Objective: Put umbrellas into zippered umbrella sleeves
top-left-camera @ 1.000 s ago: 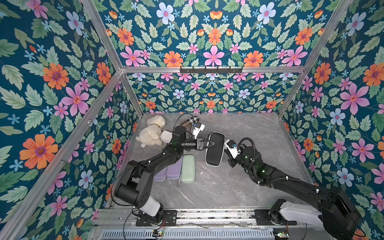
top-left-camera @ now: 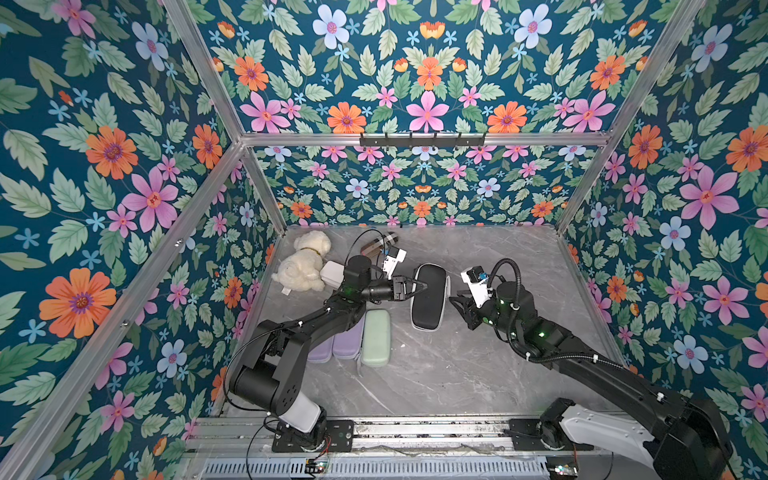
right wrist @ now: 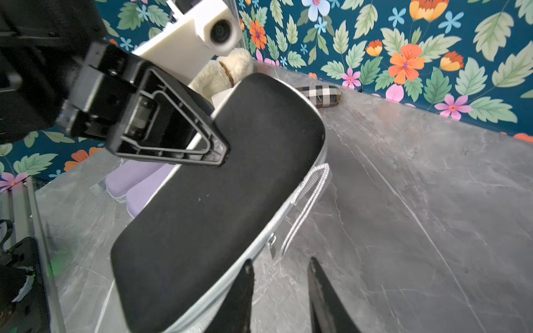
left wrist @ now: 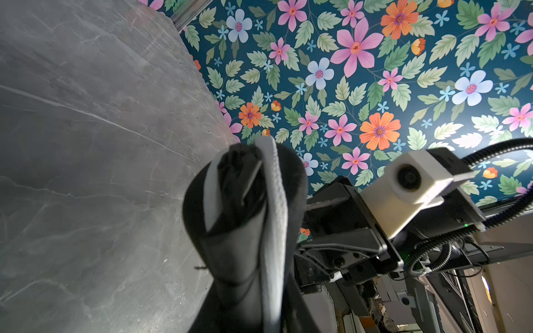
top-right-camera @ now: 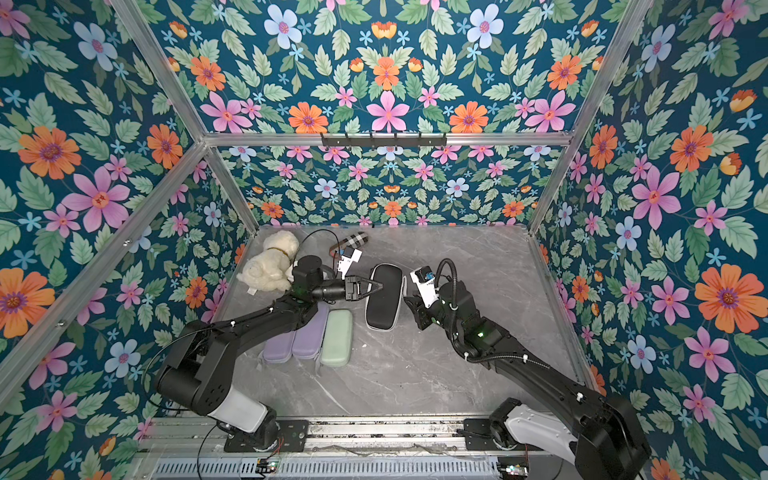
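A black sleeve with a pale zipper edge [top-left-camera: 429, 304] is at the table's middle. It looks tilted up in the right wrist view. My left gripper [top-left-camera: 419, 287] straddles its left side, one finger [right wrist: 183, 130] lying over the black face and the other hidden; the sleeve looks pinched between them. In the left wrist view the sleeve gapes at its end, and folded dark fabric, apparently an umbrella [left wrist: 241, 180], shows inside. My right gripper stands open and empty, close to the sleeve's right edge. Near it are the zipper slider [right wrist: 271, 244] and a pale strap loop [right wrist: 302, 213].
Purple sleeves [top-left-camera: 348, 340] and a green sleeve [top-left-camera: 376, 338] lie front left. Behind my left arm are a checkered item [right wrist: 322, 95], a white box [top-left-camera: 332, 274] and a plush toy [top-left-camera: 301, 268]. The table [top-left-camera: 512, 384] is clear at front right.
My right gripper drew back to the right, away from the sleeve's edge. The sleeve and my left gripper shifted only a little.
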